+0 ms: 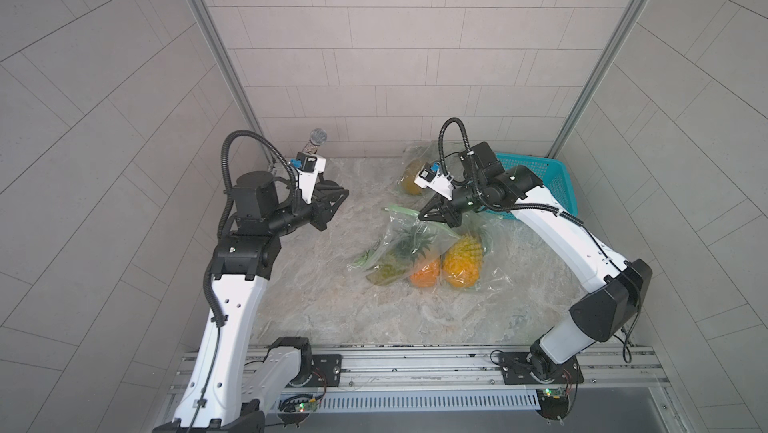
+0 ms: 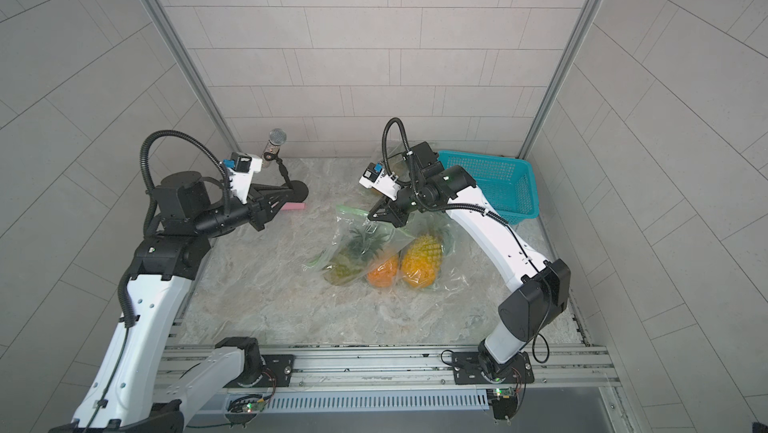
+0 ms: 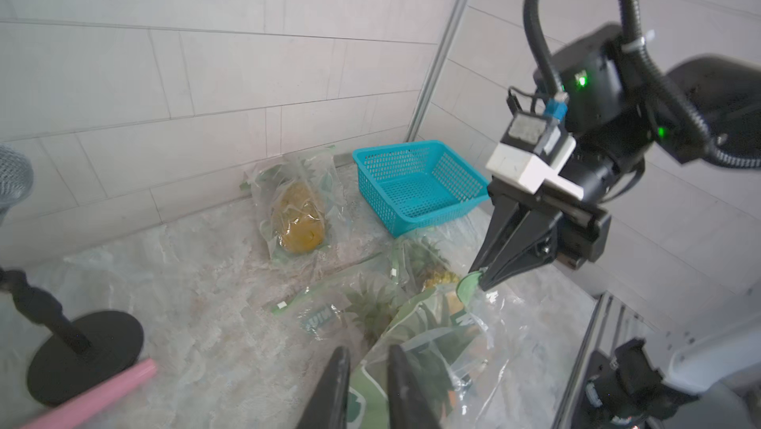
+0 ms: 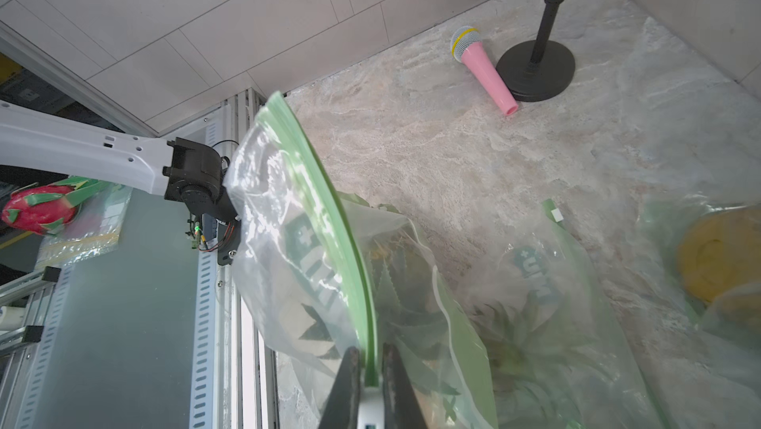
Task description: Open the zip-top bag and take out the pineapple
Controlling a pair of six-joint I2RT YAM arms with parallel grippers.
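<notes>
Clear zip top bags with pineapples lie on the marble table: a dark green one (image 2: 341, 271), an orange one (image 1: 425, 272) and a yellow one (image 1: 463, 261). My right gripper (image 1: 424, 217) is shut on a bag's green zip strip (image 4: 333, 223) above these; that bag hangs below it, its mouth appearing parted in the right wrist view. My left gripper (image 2: 280, 202) hangs in the air left of the bag, apart from it. In the left wrist view its blurred fingers show a small gap with nothing clearly held.
A bagged brown item (image 3: 301, 226) lies at the back, beside a blue basket (image 2: 488, 181). A microphone stand (image 4: 535, 68) and pink microphone (image 4: 487, 76) are at back left. The front-left table is clear.
</notes>
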